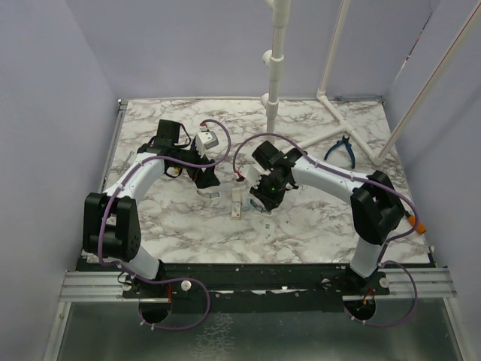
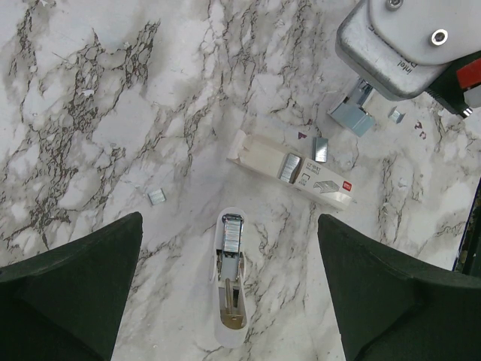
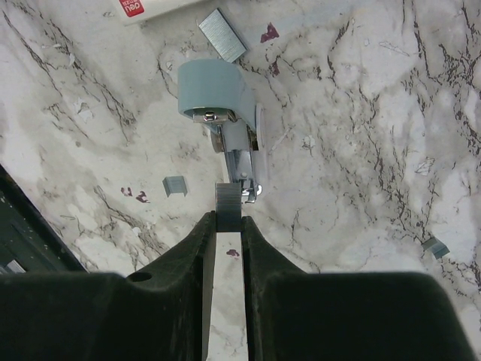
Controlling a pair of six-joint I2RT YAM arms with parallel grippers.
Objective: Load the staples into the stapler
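My right gripper is shut on a strip of staples (image 3: 228, 201), held over the front end of a small light blue stapler (image 3: 214, 86), whose metal channel is exposed. My left gripper is open above a second, white stapler (image 2: 230, 331) with a row of staples in its channel and nothing between the fingers. A white staples box (image 2: 259, 154) lies between the staplers, and a loose staple strip (image 3: 222, 34) lies beside the blue stapler.
Smaller staple pieces (image 2: 156, 196) are scattered on the marble table. Blue pliers (image 1: 340, 150) and white pipes (image 1: 331, 113) occupy the back right. The front of the table (image 1: 188, 241) is mostly clear.
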